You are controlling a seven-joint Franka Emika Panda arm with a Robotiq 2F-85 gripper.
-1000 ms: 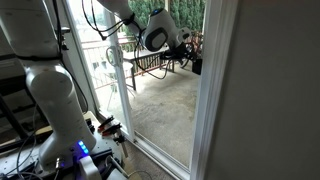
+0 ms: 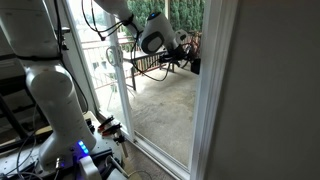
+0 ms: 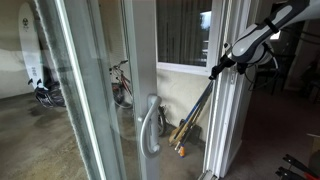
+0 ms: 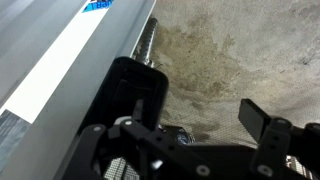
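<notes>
In the first exterior view my white arm reaches from the lower left out through the doorway, with the gripper (image 2: pixel 182 54) near the right-hand door frame. The second exterior view has my gripper (image 3: pixel 220 69) beside the white frame, above some long poles (image 3: pixel 197 108) that lean there. Seen from the wrist, the gripper is open, its dark fingers wide apart with concrete floor visible between them. A black rounded object (image 4: pixel 126 88) lies by the left finger, next to a pale frame edge. Whether the finger touches it, I cannot tell.
A glass door with a curved handle (image 3: pixel 148 128) stands in the foreground. Beyond it are a bicycle (image 3: pixel 122 88) and a white surfboard (image 3: pixel 30 45). The white door post (image 2: pixel 210 95) stands close on my right. The concrete floor (image 2: pixel 162 105) outside is mostly clear.
Across the first exterior view's frames, the gripper end has shifted only slightly, if at all. Everything else looks the same.
</notes>
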